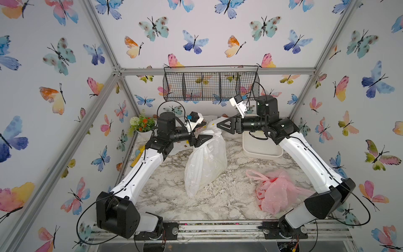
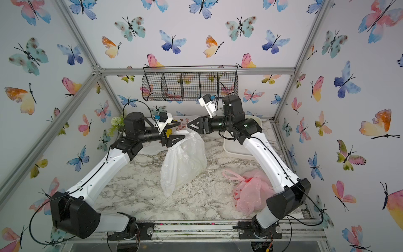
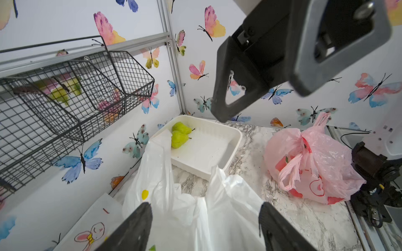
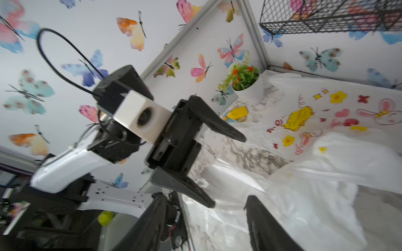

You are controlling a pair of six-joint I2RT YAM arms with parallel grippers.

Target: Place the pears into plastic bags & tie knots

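Observation:
A white plastic bag (image 1: 205, 161) stands bulging on the table between the arms, its top gathered upward; what it holds cannot be made out. My left gripper is open at the bag's top, white plastic showing between and beyond its spread fingers. Facing it from the right, my right gripper is also open, its fingers apart with white film past them. Green pears (image 3: 180, 134) lie in the white tray (image 3: 203, 168) at the back right. A pink bag (image 1: 275, 193), bunched at its top, rests at the front right.
Another white printed bag (image 4: 289, 113) lies flat at the back left, near a potted plant (image 4: 251, 87). A wire basket (image 1: 210, 86) hangs on the back wall. The front-middle marble surface is clear. The two grippers are close together.

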